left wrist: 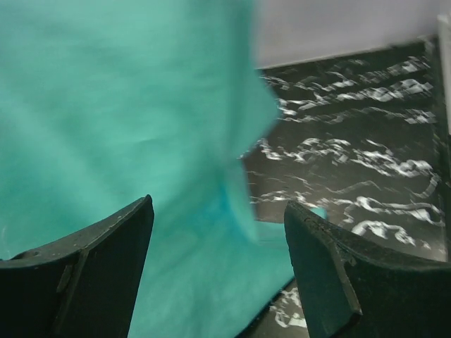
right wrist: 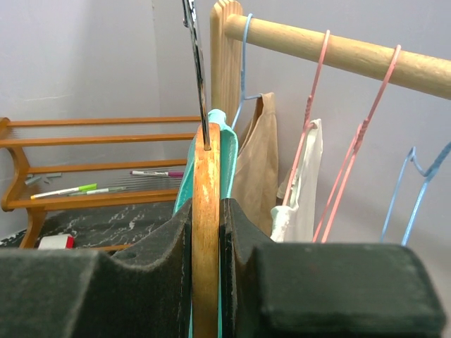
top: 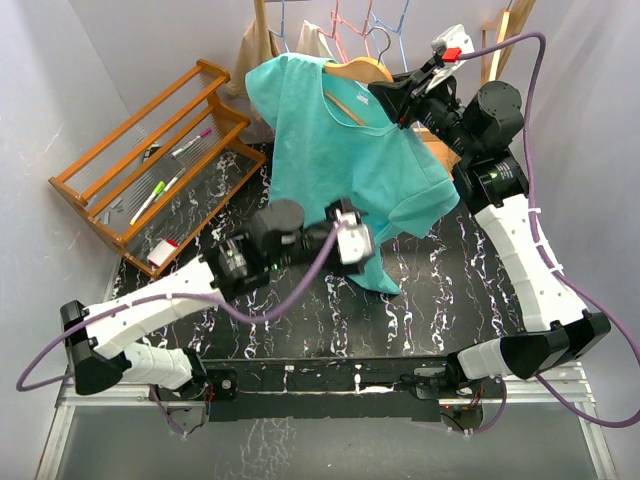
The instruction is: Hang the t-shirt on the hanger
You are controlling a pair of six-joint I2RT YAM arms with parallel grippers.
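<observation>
The teal t-shirt (top: 330,180) hangs from a wooden hanger (top: 350,70), which shows edge-on in the right wrist view with its metal hook (right wrist: 194,56). My right gripper (top: 395,100) is shut on the hanger, high near the rail. My left gripper (top: 350,240) is blurred in front of the shirt's lower part; in the left wrist view its fingertips stand apart, open, with the teal cloth (left wrist: 127,141) beyond and between them.
A rail (right wrist: 317,49) with blue and pink hangers and hanging beige and white cloths stands at the back. A wooden rack (top: 150,170) with pens sits at left. The black marble floor (top: 290,330) is clear at front.
</observation>
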